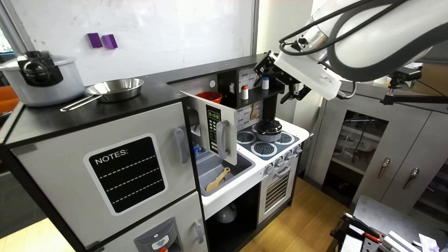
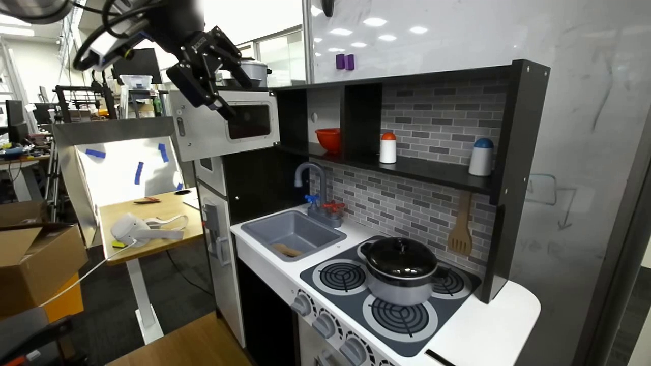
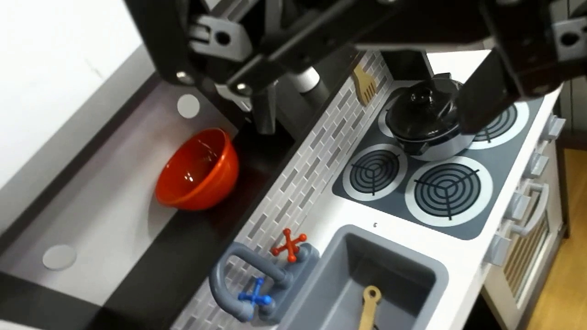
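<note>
My gripper (image 1: 272, 86) hangs in the air high in front of the toy kitchen. Its two fingers (image 3: 266, 112) stand wide apart in the wrist view, so it is open, with nothing held between them. A red bowl (image 3: 199, 170) sits in the open microwave compartment, empty as far as its inside shows. The microwave door (image 1: 231, 126) is swung outward. On the stove is a grey pot with a black lid (image 2: 400, 262). A wooden utensil (image 1: 217, 180) lies in the grey sink (image 3: 344, 280).
Red-topped (image 2: 388, 148) and blue-topped (image 2: 481, 157) shakers stand on the shelf. A wooden slotted spatula (image 2: 462, 229) hangs below it. On the counter top are a steel pan (image 1: 119, 89) and a large pot (image 1: 71, 79). The faucet (image 3: 242, 275) rises behind the sink.
</note>
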